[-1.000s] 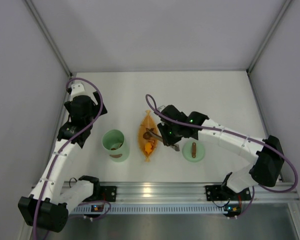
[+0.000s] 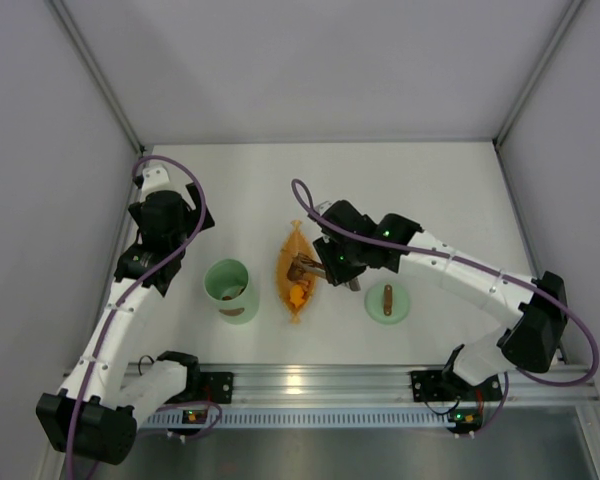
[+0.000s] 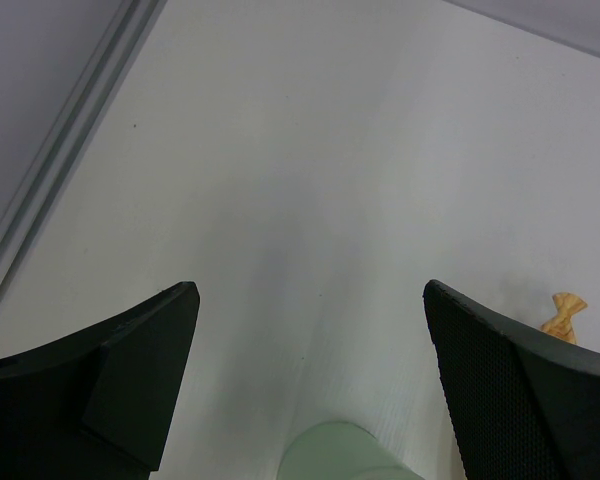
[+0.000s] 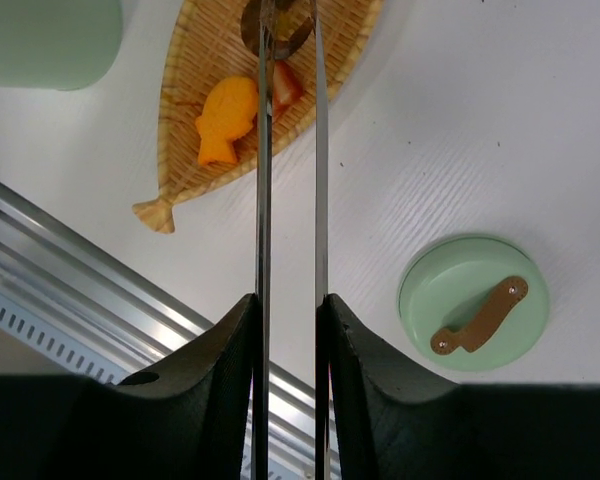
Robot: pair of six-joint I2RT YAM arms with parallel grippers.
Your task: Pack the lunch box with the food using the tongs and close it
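Observation:
An orange boat-shaped basket [image 2: 286, 250] holds an orange fish-shaped piece [image 4: 225, 110], a red piece [image 4: 285, 85] and a brown item [image 4: 299, 35]. My right gripper [image 2: 305, 267] is shut on long metal tongs [image 4: 321, 220], whose tips reach into the basket over the brown item; whether they grip it I cannot tell. A green cup [image 2: 228, 275] stands left of the basket, a green plate [image 4: 440, 280] with a brown piece [image 4: 490, 310] to its right. My left gripper stands open above the table's left side, nothing between its fingers.
Bare table [image 2: 400, 175] lies behind the basket. A metal rail [image 2: 310, 373] runs along the front edge, with walls at the sides and back.
The right arm and tongs have moved slightly toward the back since about a second ago, the tips still over the basket. The left arm is unchanged.

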